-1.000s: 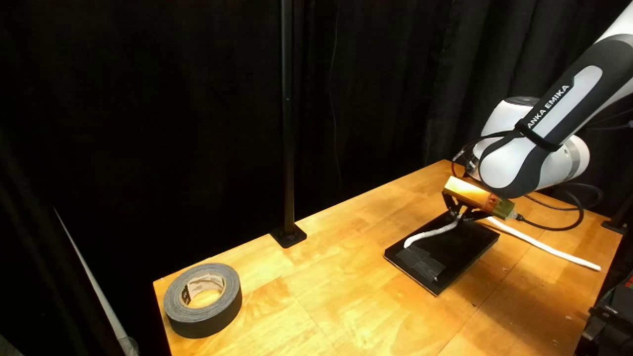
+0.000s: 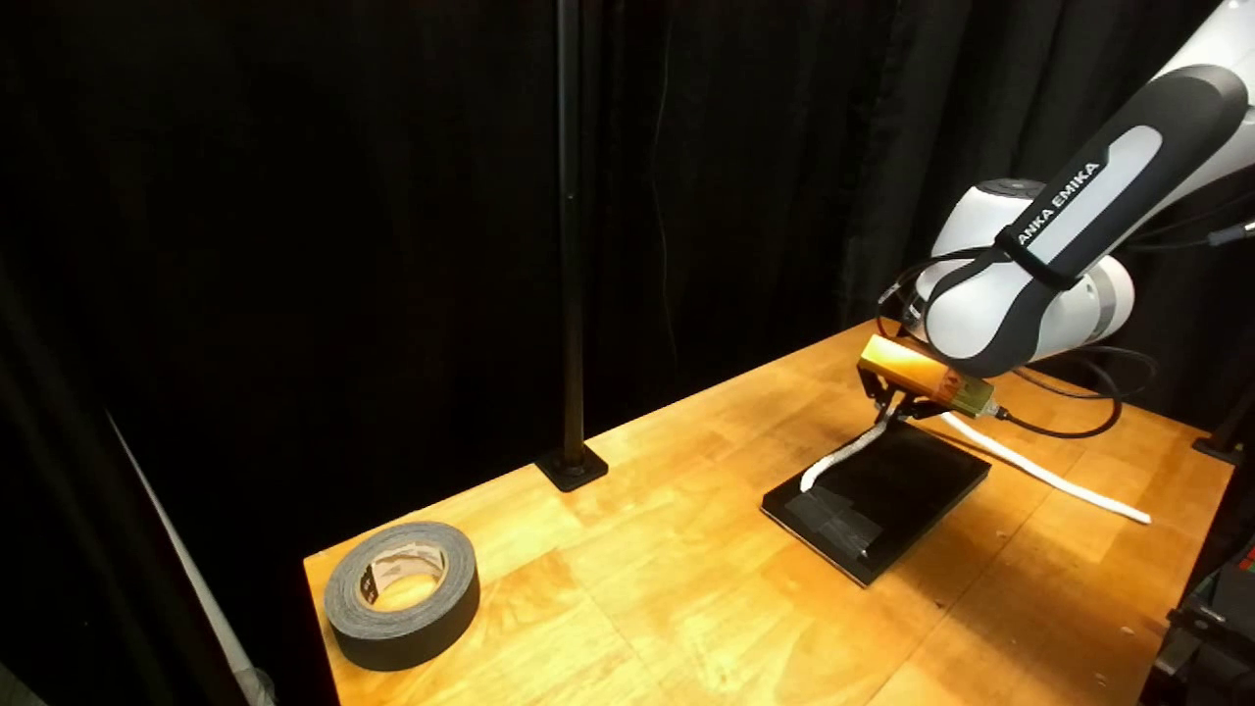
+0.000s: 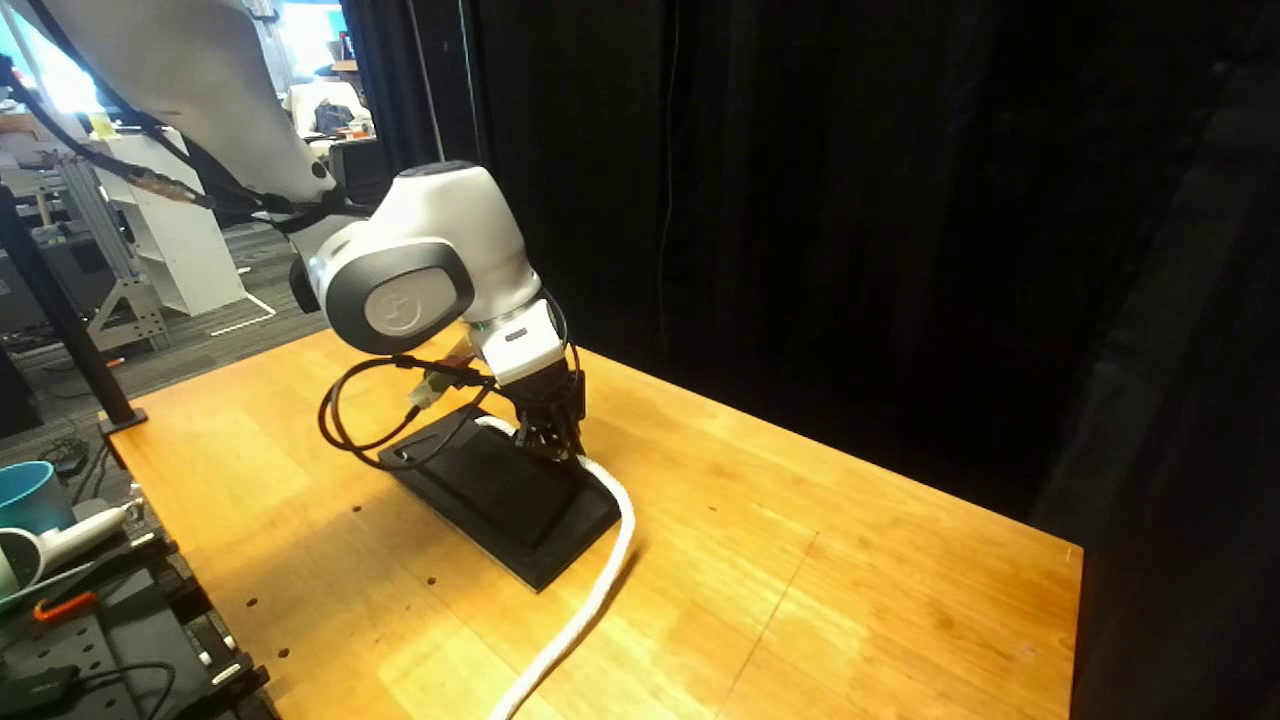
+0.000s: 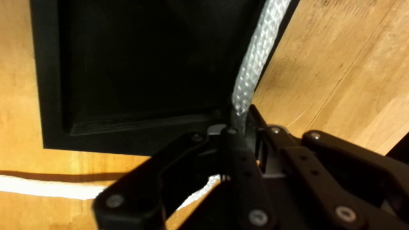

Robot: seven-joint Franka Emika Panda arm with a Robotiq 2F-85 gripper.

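A white braided rope (image 2: 1047, 472) runs across the table and over a black rectangular board (image 3: 528, 554). My gripper is shut on the rope, close to one corner of the board. From the fingers, one stretch of rope (image 4: 257, 53) extends along the board's edge in the wrist view, and its short end lies over the board in exterior view 1. The longer part (image 3: 600, 576) trails off the board onto the wood and leaves exterior view 2 at the bottom. The grasped bit itself is mostly hidden by the fingers.
A roll of dark tape (image 2: 402, 594) rests at the table's left corner in exterior view 1. A black post base (image 2: 573, 469) stands at the back edge, before a dark curtain. Much of the wooden table (image 2: 694, 553) is bare.
Over the last second my gripper has moved up and to the left in exterior view 1. The rope's trailing part has shifted left with it, while the short end and the board look unmoved.
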